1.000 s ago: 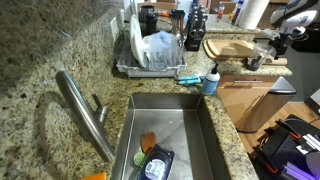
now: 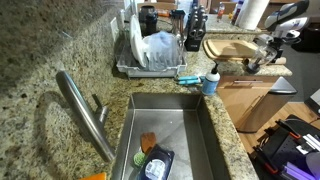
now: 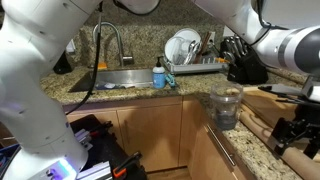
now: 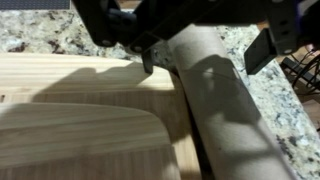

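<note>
A long brown cardboard-like roll (image 4: 232,115) lies on the counter, running between the two fingers of my gripper in the wrist view. The fingers stand apart, one on each side of the roll, with gaps showing beside it, so the fingers are open. In exterior view 2 the roll (image 3: 258,131) lies along the counter in front of the wooden boards, and the arm reaches over its right-hand part. The far end of the roll is hidden beneath the gripper body in the wrist view.
Light wooden cutting boards (image 4: 85,135) lie right beside the roll. A clear container (image 3: 226,108) stands near its other end. Farther left are a blue bottle (image 3: 158,78), a dish rack (image 2: 152,58) and the sink (image 2: 190,110). The counter's front edge is close.
My gripper has come down toward the counter at the far right over the last second. The other objects look unmoved.
</note>
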